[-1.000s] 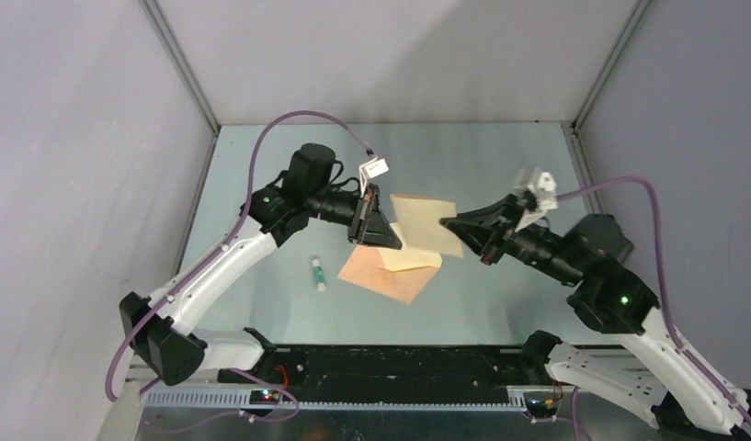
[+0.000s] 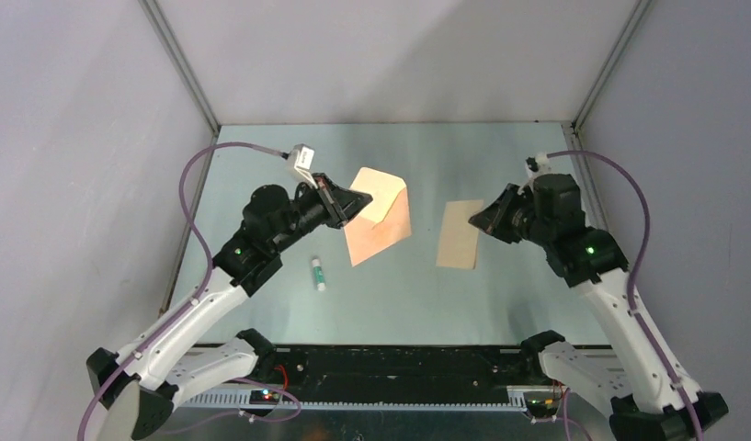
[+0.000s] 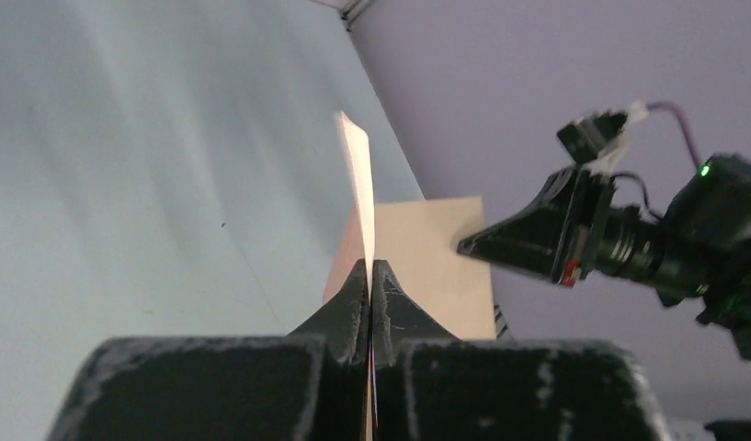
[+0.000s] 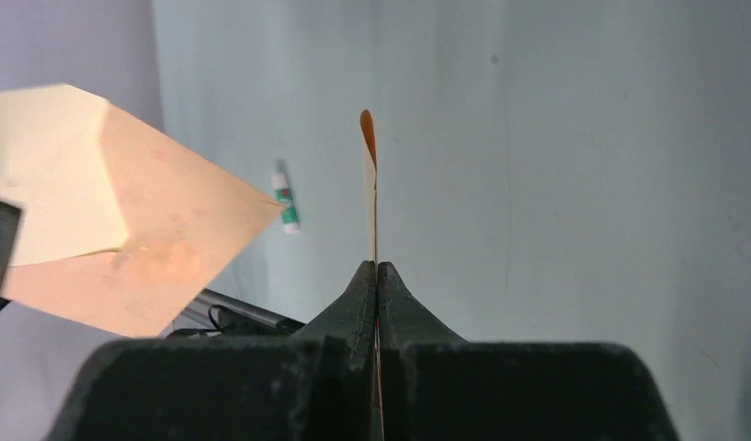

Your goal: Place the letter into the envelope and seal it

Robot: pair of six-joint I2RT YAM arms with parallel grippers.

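My left gripper is shut on the envelope, a pinkish-orange piece with a paler flap that looks opened out, held off the table. In the left wrist view its edge rises thin between the fingers. A beige letter hangs from my right gripper, which is shut on its edge. The letter is nearly edge-on in the right wrist view, where the envelope faces me at the left. Letter and envelope are apart, with a gap of bare table showing between them from above.
A small green-and-white glue stick lies on the table at the front left. Apart from that, the pale table is clear. Walls enclose the sides and back.
The letter overlapped the envelope from above a second ago, and has since moved right with my right gripper. My left gripper has shifted left and up in view, turning the envelope.
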